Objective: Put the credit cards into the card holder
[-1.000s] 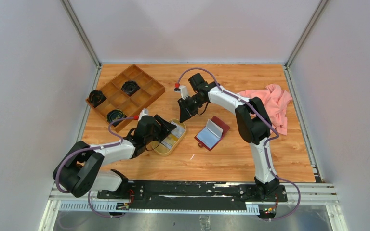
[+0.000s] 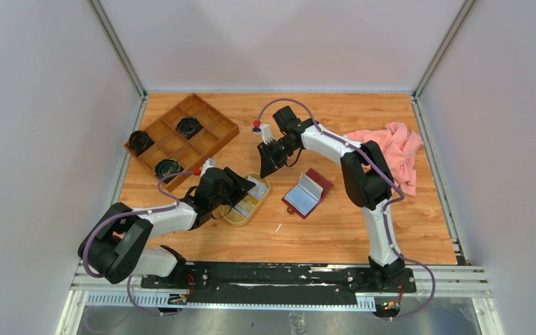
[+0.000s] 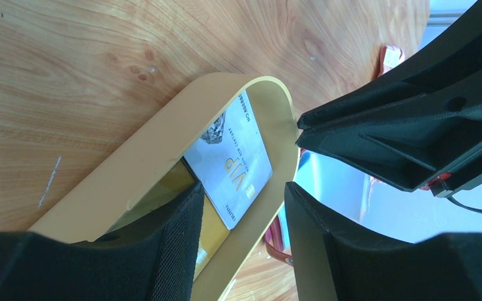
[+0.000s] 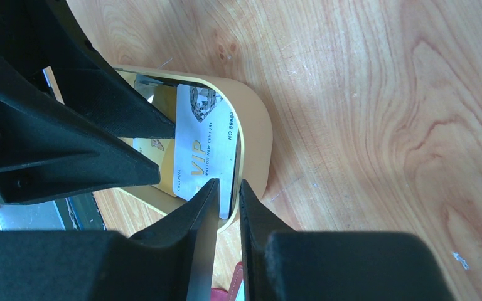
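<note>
A silver VIP card lies at one end of the tan oval box, over gold-coloured cards. My left gripper is open above the box; in the left wrist view its fingertips appear on either side of the silver card's lower part, nothing held. Near the same end of the box, my right gripper stands open by a narrow gap. The box rim and card edge show behind that gap, with no card gripped. The dark red card holder lies open right of the box, with clear sleeves showing.
A brown wooden compartment tray with several dark coils sits at the back left. Pink cloth is heaped at the right. Both grippers are close together over the box. The table's front middle is mostly clear.
The left arm's elbow has shifted very slightly. Otherwise the box, the cards, the holder and the right arm look the same.
</note>
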